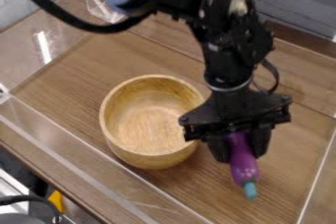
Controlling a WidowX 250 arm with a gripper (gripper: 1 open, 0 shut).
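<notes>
My gripper (237, 130) hangs at the right of the camera view, shut on a purple object (243, 164) with a teal tip, which points down toward the bare wood right of the bowl. A round tan wooden bowl (141, 120) sits to the left of the gripper, and its inside that shows is empty.
The wooden surface (79, 71) is clear at the lower right. A yellow item (55, 198) and a dark cable lie at the lower left edge. A raised rim runs along the back.
</notes>
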